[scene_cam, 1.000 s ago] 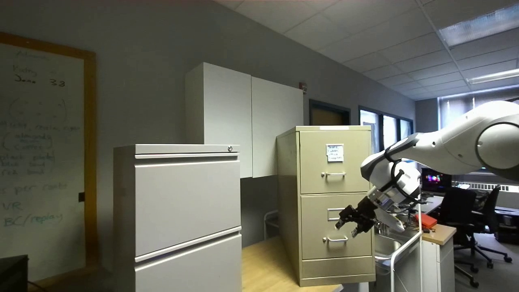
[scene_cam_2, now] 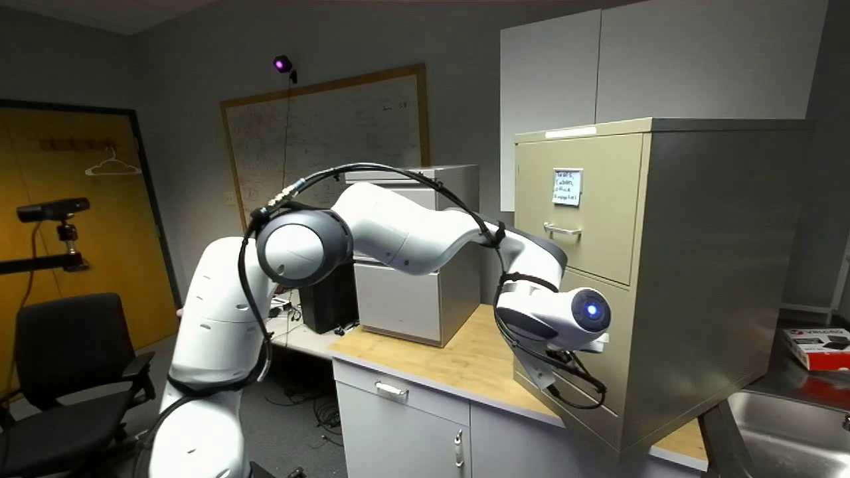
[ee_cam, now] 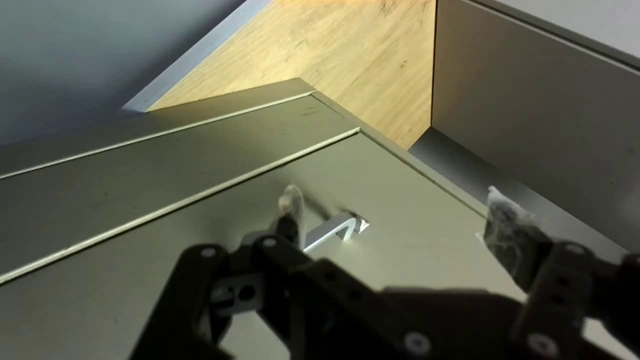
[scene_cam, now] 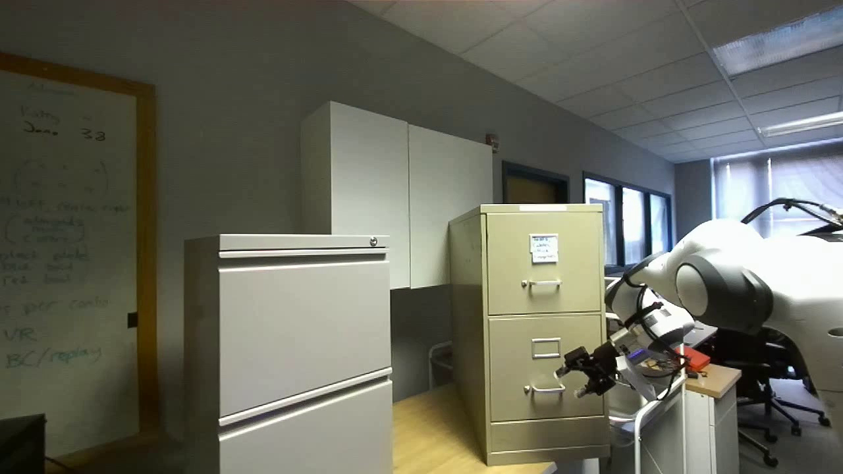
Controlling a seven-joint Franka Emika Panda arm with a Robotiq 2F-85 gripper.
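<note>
A beige two-drawer filing cabinet [scene_cam: 545,347] stands on a wooden counter, both of its drawers closed. Its lower drawer carries a metal pull handle [scene_cam: 545,390], and the upper drawer has a similar handle [scene_cam: 541,283]. In front of the lower drawer my gripper [scene_cam: 570,383] stands open, its fingers spread. The wrist view shows the lower handle [ee_cam: 330,233] near the left finger [ee_cam: 291,207], which hides part of it. The right finger [ee_cam: 510,234] is well apart from the handle. Whether the left finger touches the handle I cannot tell. In exterior view 2 the arm hides the gripper.
A grey filing cabinet [scene_cam_2: 398,299] stands left of the beige one, with bare wooden counter [scene_cam_2: 446,350] between. White wall cupboards [scene_cam_2: 661,68] hang behind. To the right are a sink [scene_cam_2: 797,434] and a red-and-white box [scene_cam_2: 821,348].
My gripper has come down and slightly to the right in exterior view 1, from above the lower handle to around its height. The arm's upper links have shifted too. The drawers stay closed.
</note>
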